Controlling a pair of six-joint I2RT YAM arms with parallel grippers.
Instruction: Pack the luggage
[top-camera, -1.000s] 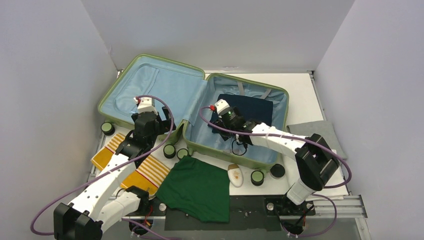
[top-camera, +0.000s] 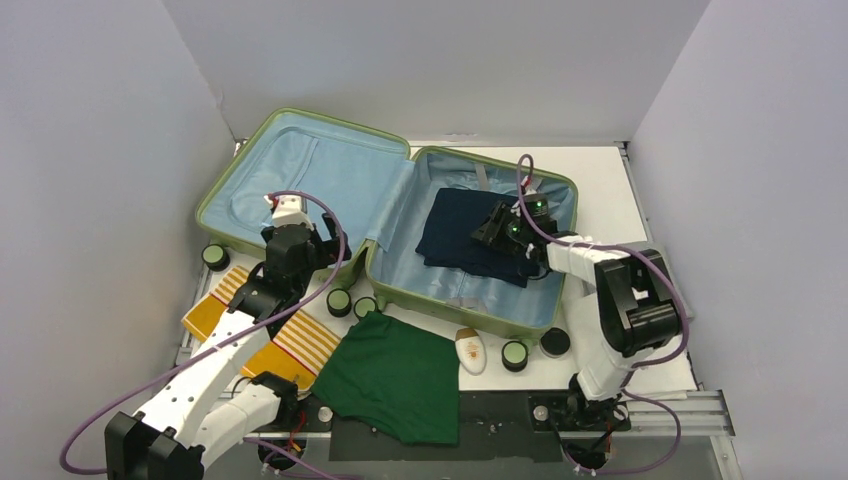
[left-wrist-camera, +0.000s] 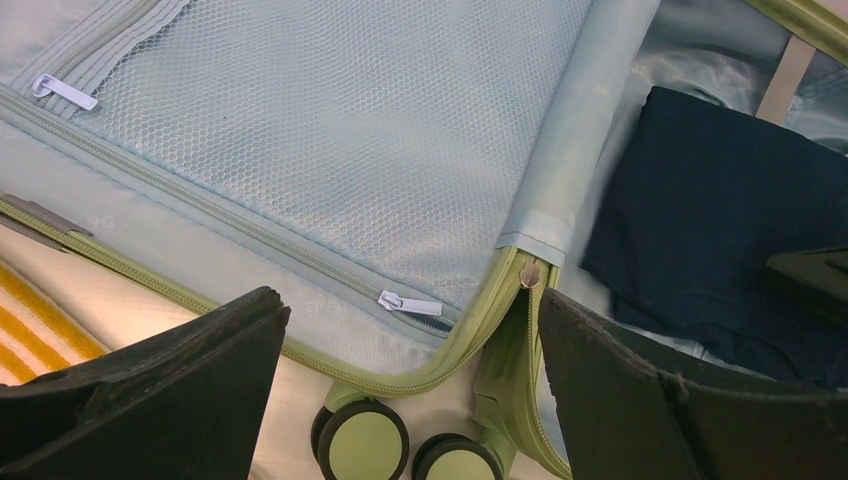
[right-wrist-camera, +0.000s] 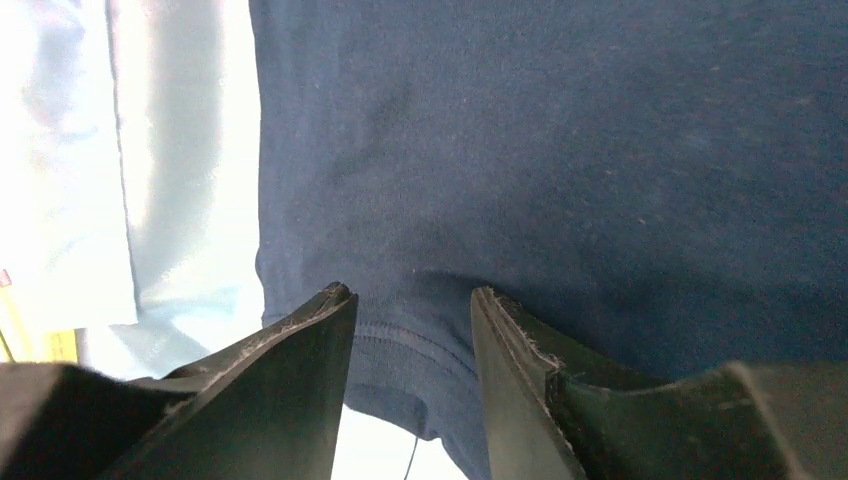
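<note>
The green-edged suitcase (top-camera: 470, 318) lies open, its blue lining showing. In its right half rests a folded navy garment (top-camera: 455, 225), flat and slightly rumpled. My right gripper is right over this cloth, fingers parted, a seamed part of the fabric showing between and beneath them. Whether the tips press on the cloth, I cannot tell. My left gripper stands open above the hinge side of the mesh-covered lid half (left-wrist-camera: 340, 130), with nothing between its fingers. A green garment (top-camera: 400, 380) and a yellow striped towel (top-camera: 285, 355) lie in front of the suitcase.
A white bottle with a brown cap (top-camera: 470, 351) sits by the suitcase's front edge, near the suitcase wheels (top-camera: 514, 355). Grey and white cloth (top-camera: 590, 320) lies at the right, partly under my right arm. The back right table corner is bare.
My right gripper went from the garment's front left to over its right part. The garment's right side now sits partly hidden beneath my right gripper. My left arm stayed still.
</note>
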